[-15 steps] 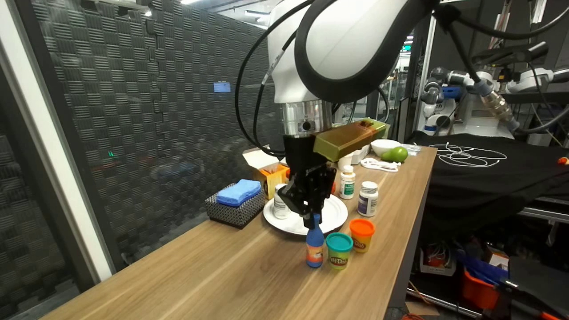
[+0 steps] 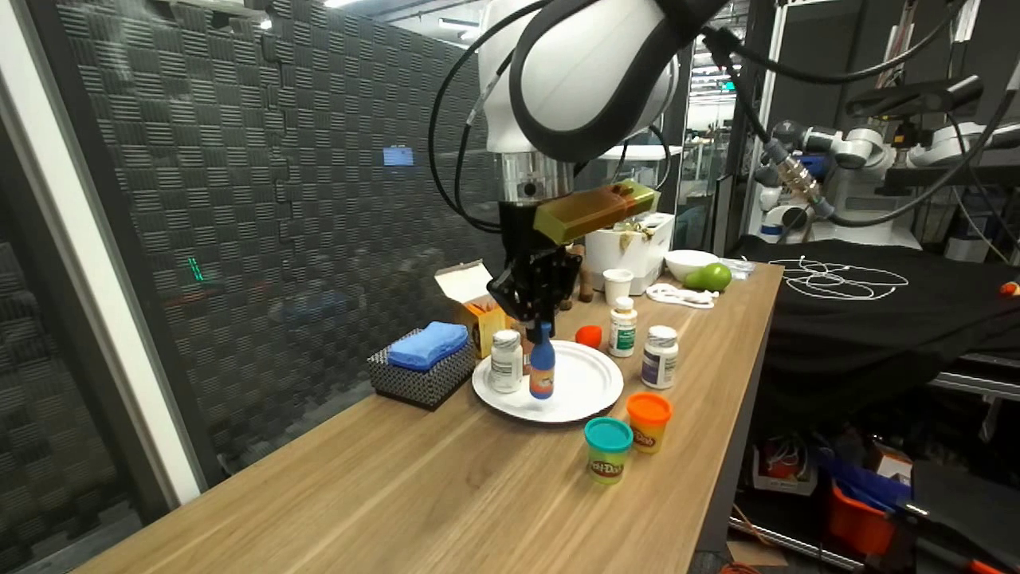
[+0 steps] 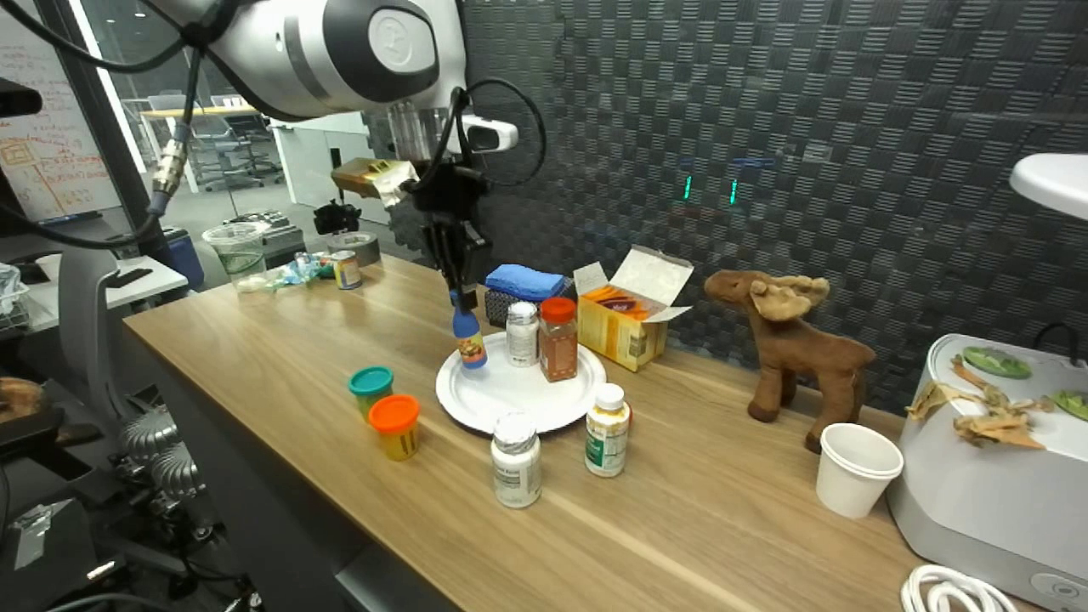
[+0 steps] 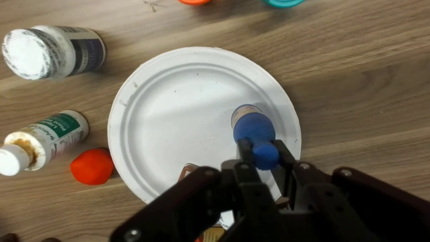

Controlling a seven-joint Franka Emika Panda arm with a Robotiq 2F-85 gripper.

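My gripper is shut on the neck of a small blue bottle (image 4: 253, 125), just under its round cap. In the second exterior view the bottle (image 3: 469, 335) is upright, at the left part of a white plate (image 3: 491, 403). Whether its base touches the plate I cannot tell. A white bottle (image 3: 522, 337) and a spice jar with a red lid (image 3: 558, 342) stand on the same plate. From the wrist camera those two are mostly hidden behind the gripper's dark fingers (image 4: 288, 155).
Teal (image 2: 608, 450) and orange (image 2: 649, 422) Play-Doh tubs stand in front of the plate. Two white supplement bottles, one purple-labelled (image 2: 660, 357) and one green-labelled (image 2: 622, 328), stand to its right. A mesh box with blue cloth (image 2: 427, 346) and an open yellow carton (image 3: 622, 326) sit behind. The near-left tabletop is clear.
The gripper has carried the blue bottle from beside the teal tub, away from the first exterior camera, to over the plate. The other objects stand where they were.
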